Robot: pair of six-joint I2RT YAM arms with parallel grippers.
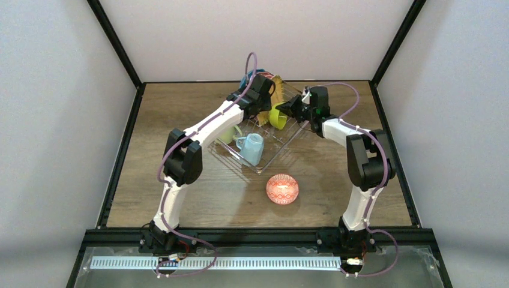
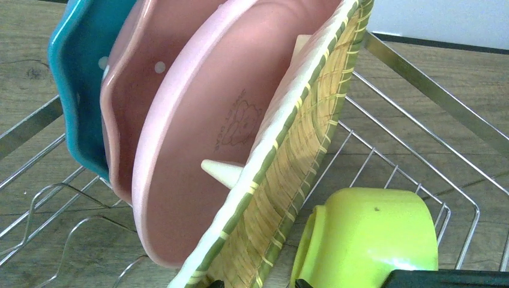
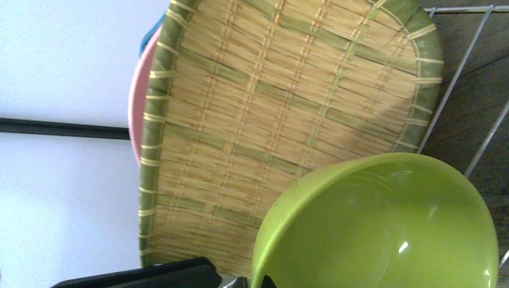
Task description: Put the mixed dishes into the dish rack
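Note:
In the left wrist view a woven tray (image 2: 318, 126) stands on edge in the wire dish rack (image 2: 414, 174), beside pink plates (image 2: 198, 120) and a teal dish (image 2: 81, 90). The fingertips of my left gripper show apart at the bottom edge, around the tray's lower rim. A lime-green bowl (image 3: 384, 222) is tipped on its side over the rack, its opening facing the right wrist camera. My right gripper is shut on the bowl's rim. From above, the bowl (image 1: 277, 117) sits just right of the tray; whether it touches the wires is unclear.
A light-blue mug (image 1: 252, 149) occupies the rack's front, with a pale green cup (image 1: 227, 134) partly hidden by the left arm. On the table in front of the rack lies a red-patterned bowl (image 1: 282, 189). Bare table surrounds it.

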